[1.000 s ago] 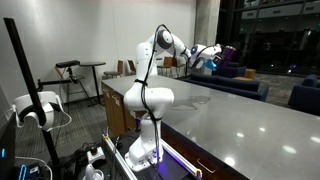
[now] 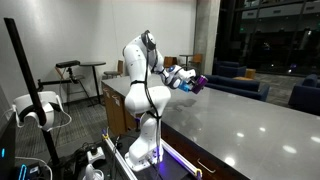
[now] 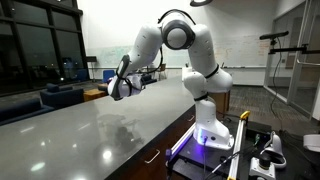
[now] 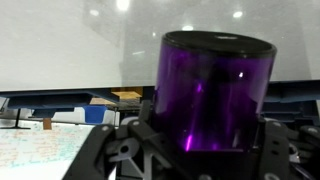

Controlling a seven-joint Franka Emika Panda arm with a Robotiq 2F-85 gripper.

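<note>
A purple cup point(image 4: 212, 95) with a dark round end fills the middle of the wrist view. The gripper point(image 2: 194, 83) stands wide around it, its dark fingers point(image 4: 112, 152) set on both sides. Whether they press on the cup cannot be told, since their tips are mostly hidden behind it. In exterior view 1 the purple cup point(image 2: 200, 83) shows at the end of the arm, low over the far part of the table. Exterior view 2 has the gripper point(image 3: 115, 92) small and far off, with the cup hard to make out.
The long grey tabletop point(image 2: 235, 120) is broad and bare, with light glare on it. Dark blue sofas point(image 2: 236, 86) stand beyond its far edge. A small table point(image 2: 82, 66) is at the back left.
The arm has come down and to the left in exterior view 1. The purple cup has moved down along with the gripper, from high above the sofas to low over the table.
</note>
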